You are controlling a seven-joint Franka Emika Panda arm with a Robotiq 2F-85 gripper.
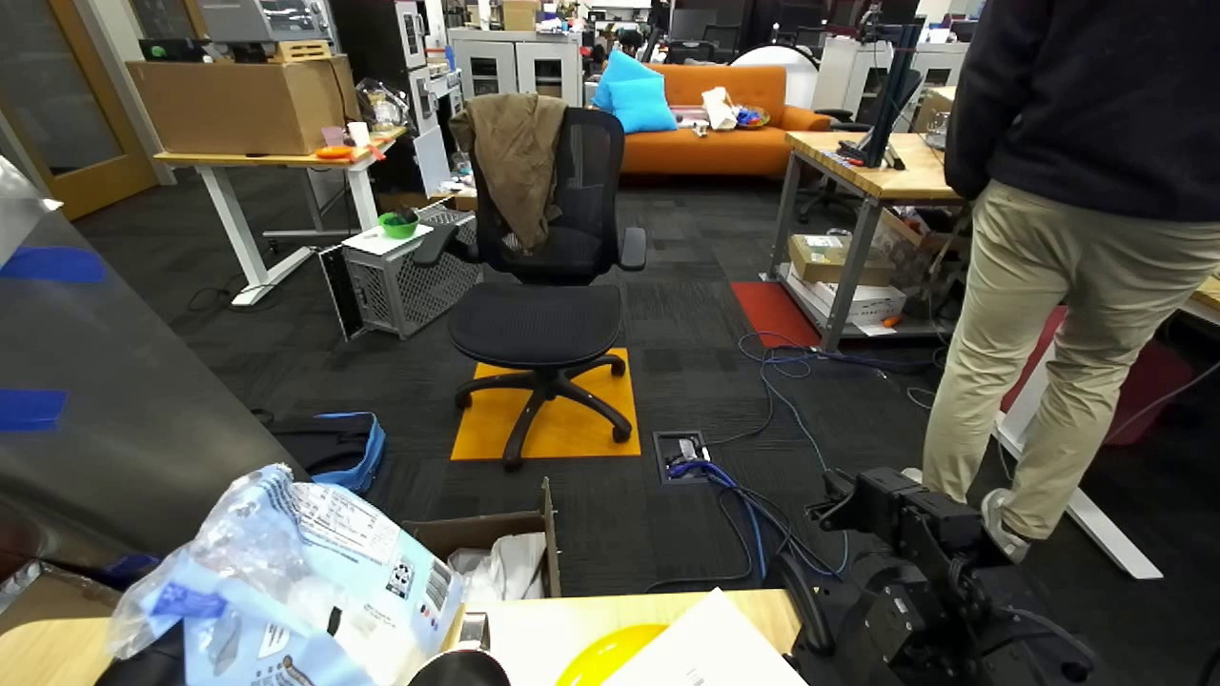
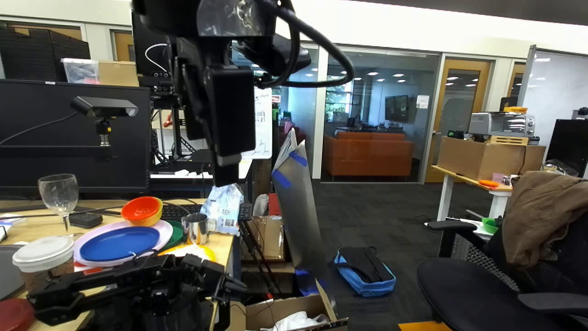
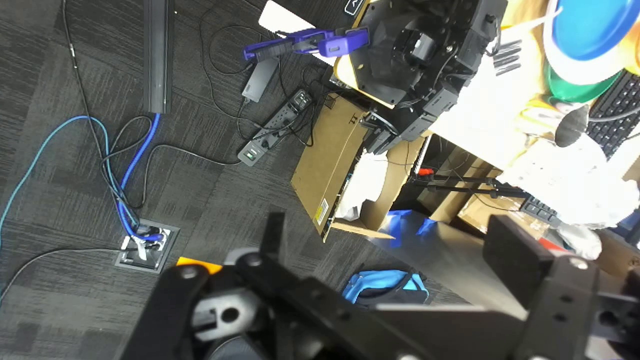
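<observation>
My gripper stands open in the wrist view, its two dark fingers wide apart with nothing between them. Below it, well away, are the floor and an open cardboard box. In exterior view 2 the arm's black end [image 2: 231, 110] hangs high in front of the table, touching nothing. On the table at the left sit a blue plate [image 2: 122, 243] on a pink one, an orange bowl [image 2: 141, 210], a metal cup [image 2: 195, 228], a wine glass [image 2: 59, 194] and a white-lidded tub [image 2: 44, 258]. The gripper does not show in exterior view 1.
A black mechanical device [image 2: 138, 287] is at the table's front edge. The cardboard box [image 3: 327, 162] stands on the floor beside the table. A light-blue plastic package [image 1: 343, 572] rests at the table's end. An office chair [image 1: 538, 320] and a person [image 1: 1052, 286] stand beyond.
</observation>
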